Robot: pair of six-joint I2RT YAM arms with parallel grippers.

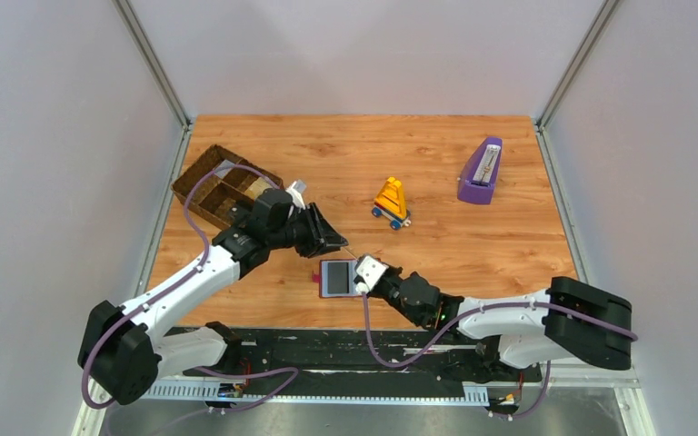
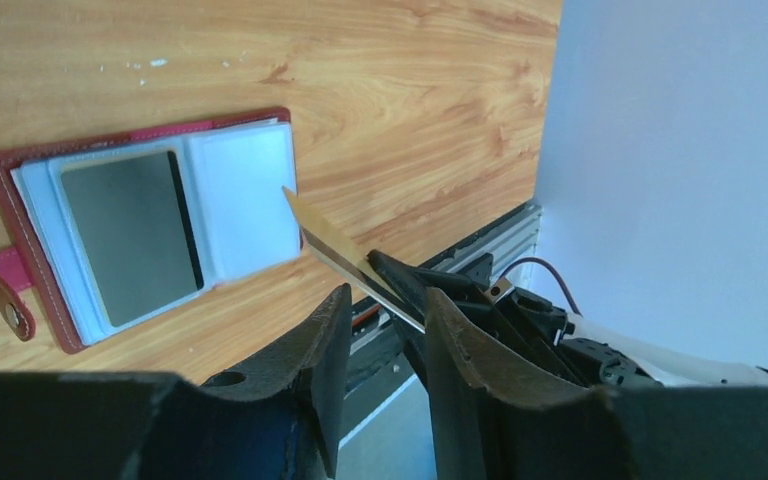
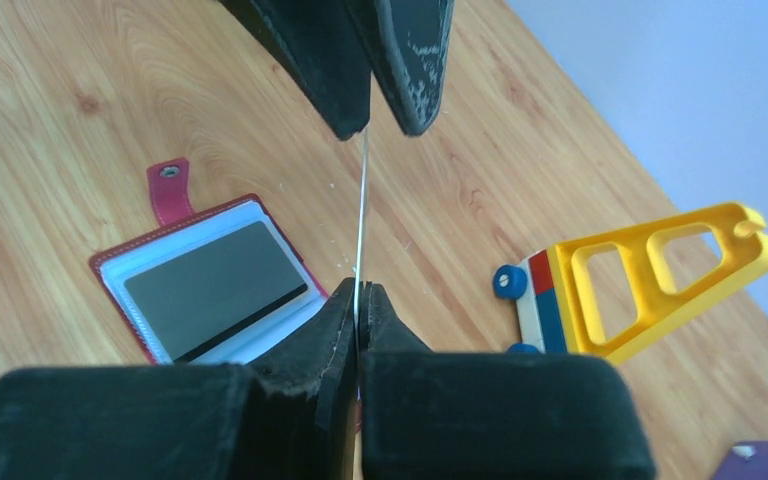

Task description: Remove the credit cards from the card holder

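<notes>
The open card holder (image 1: 325, 280) lies on the table below both grippers, with a dark-striped grey card face (image 2: 132, 235) in its clear pocket. Above it, a thin tan card is pinched in my right gripper, which is shut; the right wrist view shows the card edge-on. My left gripper has its fingers parted, and the card's near end reaches toward the gap between them. Whether a left finger touches the card cannot be told. In the top view the two grippers face each other closely.
A compartmented brown box (image 1: 207, 216) stands at the back left, partly behind my left arm. A yellow toy on wheels (image 1: 391, 196) sits at mid-table. The purple holder (image 1: 478, 193) is at the back right. Free table lies between these.
</notes>
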